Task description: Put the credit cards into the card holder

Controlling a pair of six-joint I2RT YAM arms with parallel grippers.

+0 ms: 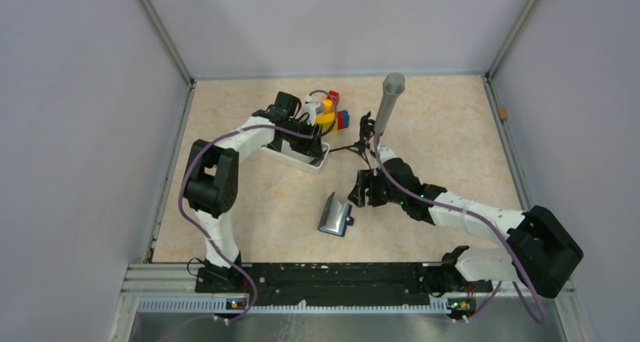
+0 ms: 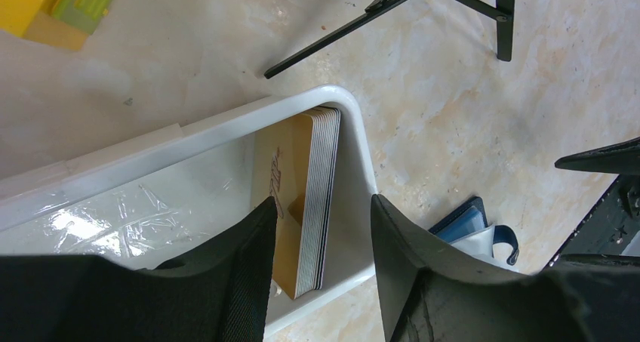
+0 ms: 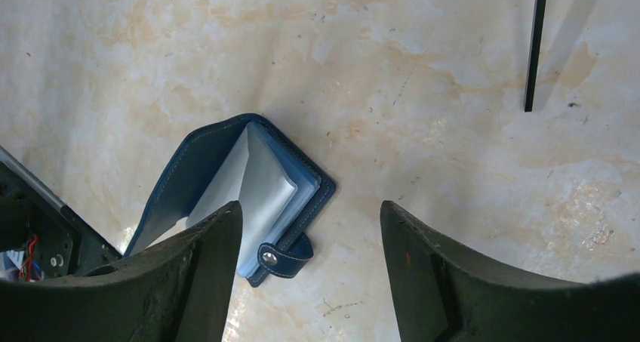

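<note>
In the left wrist view a stack of cards (image 2: 313,206) leans on edge inside the end of a white bin (image 2: 332,94). My left gripper hangs above that end, its fingers apart on either side of the stack and nothing held. The dark blue card holder (image 1: 334,217) lies on the table near the front, its cover raised and clear sleeves showing. Just right of it stands my right gripper, open and empty. In the right wrist view the holder's strap with a snap (image 3: 285,258) lies by the left finger.
A dark tripod (image 1: 366,142) with a grey tube (image 1: 391,93) stands right of the bin (image 1: 302,163). Yellow, red and blue blocks (image 1: 326,121) sit behind it. The table between bin and holder is free.
</note>
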